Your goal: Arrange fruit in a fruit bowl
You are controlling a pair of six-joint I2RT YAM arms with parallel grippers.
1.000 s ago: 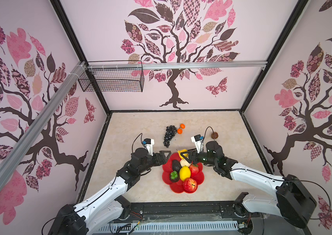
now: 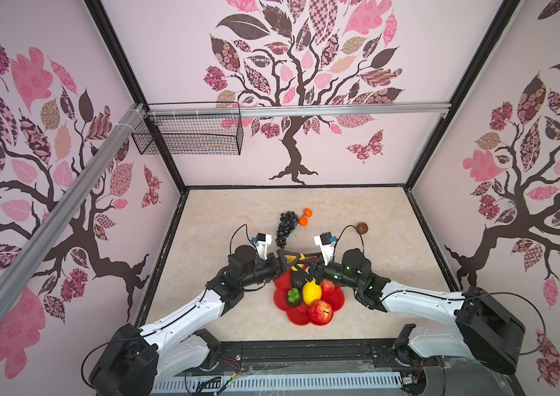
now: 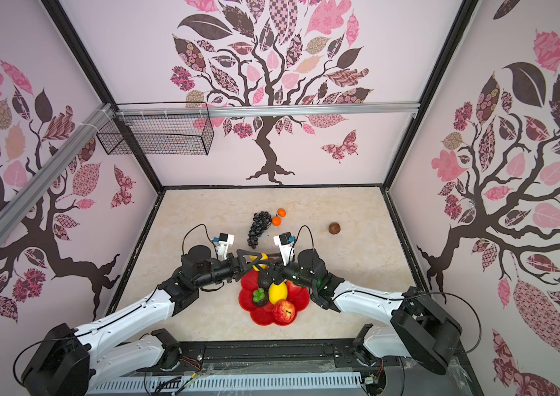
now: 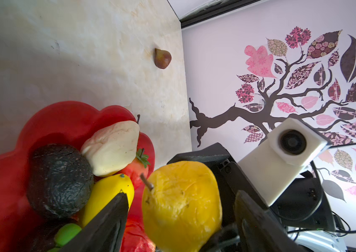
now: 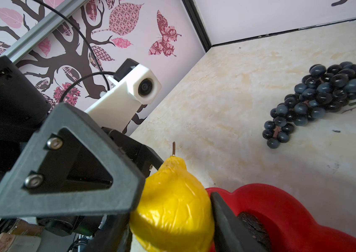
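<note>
A yellow pear [image 4: 182,201] with a stem is up over the red bowl [image 4: 66,110], with my right gripper shut on it. My left gripper stands open around the same pear, a finger on each side; a gap shows beside its left finger [image 4: 112,218]. One grey finger of the left gripper covers part of the pear in the right wrist view. Inside the bowl are a dark avocado [image 4: 60,180], a pale fruit [image 4: 112,147], a yellow fruit [image 2: 312,292], a strawberry-like red fruit [image 4: 138,168] and a red apple [image 2: 320,312].
Black grapes [image 2: 286,227] and two small orange fruits [image 2: 303,221] lie behind the bowl. A brown fig [image 2: 361,227] sits alone to the right. Bare table surrounds them. Both arms meet closely above the bowl's back edge.
My right gripper has moved left with the pear. The left gripper has moved right toward it, and its fingers now reach around the pear.
</note>
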